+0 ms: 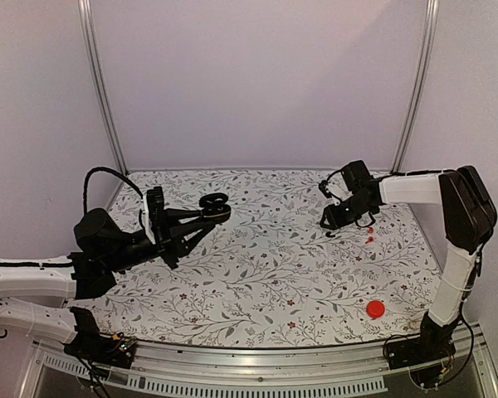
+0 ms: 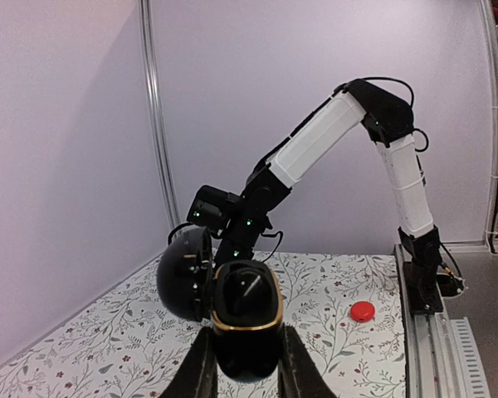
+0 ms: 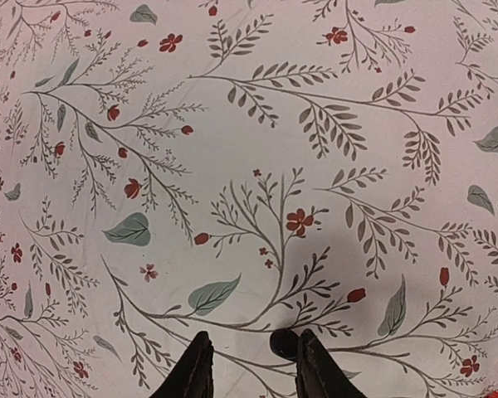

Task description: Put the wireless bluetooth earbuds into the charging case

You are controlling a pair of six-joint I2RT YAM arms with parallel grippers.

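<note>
My left gripper is shut on the black charging case, held above the table with its lid raised; in the top view the case is at centre left. A small black earbud lies on the patterned table below my right gripper. In the right wrist view that earbud sits just beyond and between the parted fingertips of my right gripper, closer to the right finger. The right gripper is part open with nothing held.
A red round object lies at the front right, and small red items lie near the right gripper. The middle and left of the table are clear.
</note>
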